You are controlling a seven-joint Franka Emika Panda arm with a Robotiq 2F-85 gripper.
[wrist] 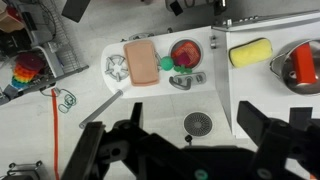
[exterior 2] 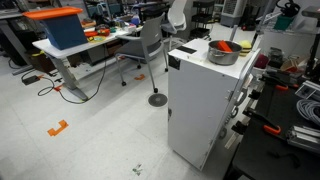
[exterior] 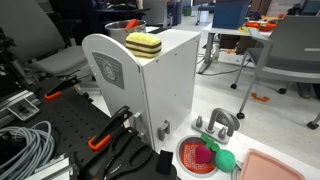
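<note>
My gripper shows in the wrist view with its dark fingers wide apart, open and with nothing between them. It looks down over the scene, clear of the objects. A yellow sponge [exterior: 143, 43] lies on top of the white box [exterior: 172, 85]. Behind the sponge stands a metal pot [exterior 2: 223, 54], with something red [wrist: 304, 63] inside it. Lower down is a toy sink with a red basin [exterior: 197, 155]. A dark red piece [exterior: 203, 154] and a green piece [exterior: 225, 160] sit at the basin. A grey faucet [exterior: 224, 122] stands beside it.
A peach board [exterior: 268, 167] lies next to the sink. Cables [exterior: 28, 150] and orange-handled tools [exterior: 101, 142] cover the dark surface near the white box. A grey chair [exterior 2: 145, 47] stands farther back. The pale floor [exterior 2: 95, 130] has open room.
</note>
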